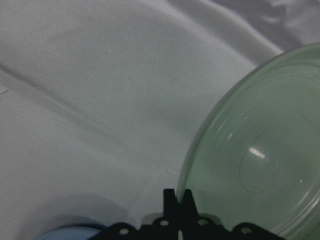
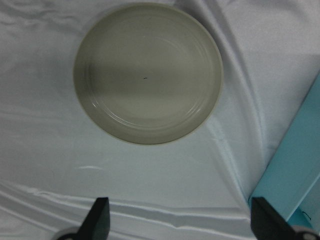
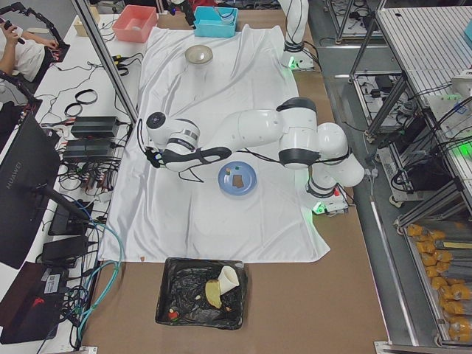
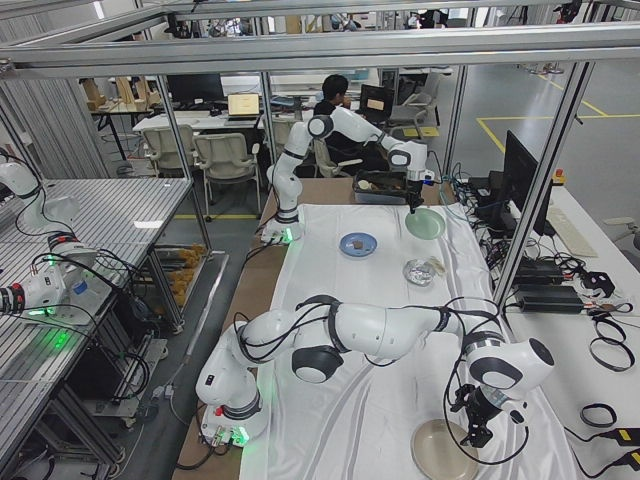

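Note:
My left gripper is shut on the rim of a pale green plate [image 1: 255, 150], seen also at the far end of the cloth in the right camera view. In the left camera view the arm hides that plate. A blue plate [image 3: 247, 181] with small brown pieces on it lies nearby. My right gripper is open above a beige plate [image 2: 147, 75], with nothing between its fingers.
A black-lined tray [image 3: 192, 317] with scraps stands on the brown board at the near edge in the left camera view. A piece of crumpled foil lies on the white cloth [image 3: 169, 228]. Turquoise [image 3: 214, 26] and pink [image 3: 135, 26] bins stand at the far end.

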